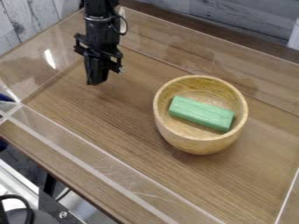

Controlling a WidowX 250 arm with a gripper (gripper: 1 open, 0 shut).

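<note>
The black gripper [98, 70] hangs over the wooden table at the upper left, shut, with nothing visible between its fingers. To its right and lower sits a round tan bowl [180, 136] holding a green block [201, 113], apart from the gripper.
The wooden table [117, 157] is mostly bare in the middle and at the front. A dark cable [17, 199] lies at the lower left corner, beyond the table's edge.
</note>
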